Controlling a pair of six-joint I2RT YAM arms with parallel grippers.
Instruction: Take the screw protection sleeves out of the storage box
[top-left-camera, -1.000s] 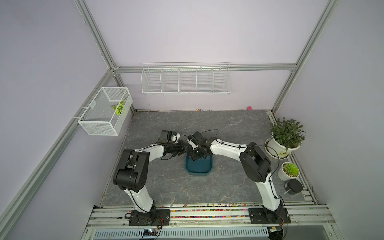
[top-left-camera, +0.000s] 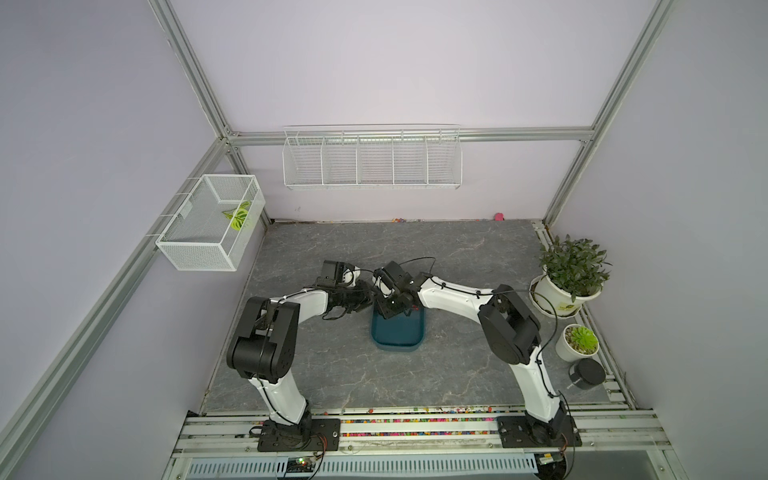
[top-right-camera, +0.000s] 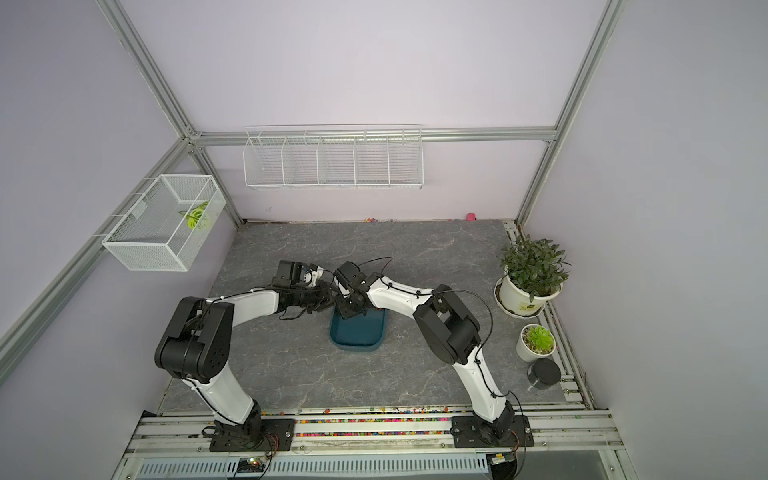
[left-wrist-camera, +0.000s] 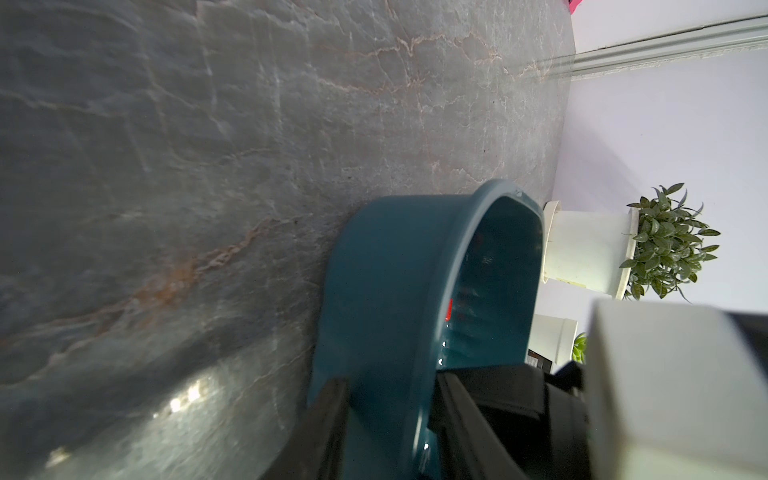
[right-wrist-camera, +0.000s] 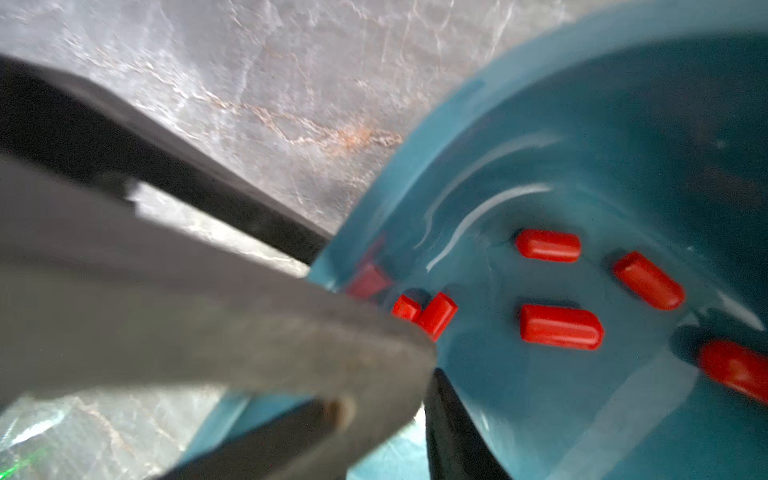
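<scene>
Several small red sleeves (right-wrist-camera: 561, 326) lie on the floor of the teal storage box (top-left-camera: 397, 346), most of them apart from one another. The left gripper is shut on the box's rim, one finger outside the wall and the other inside. In the right wrist view, my right gripper is open low over the box, with no sleeve seen between its fingers. Two sleeves (right-wrist-camera: 437, 314) sit close together by the box wall. A large blurred grey part, seemingly of the left gripper, hides some of the fingers and box.
Potted plants (top-left-camera: 573, 276) and a dark cup (top-left-camera: 587, 373) stand along the right edge. White wire baskets (top-left-camera: 372, 162) hang at the back and left. Grey table (top-left-camera: 472, 248) lies bare behind and in front of the box. The two grippers are very close together.
My right gripper has shifted very slightly to the left over the box. The left arm and the box look unmoved.
</scene>
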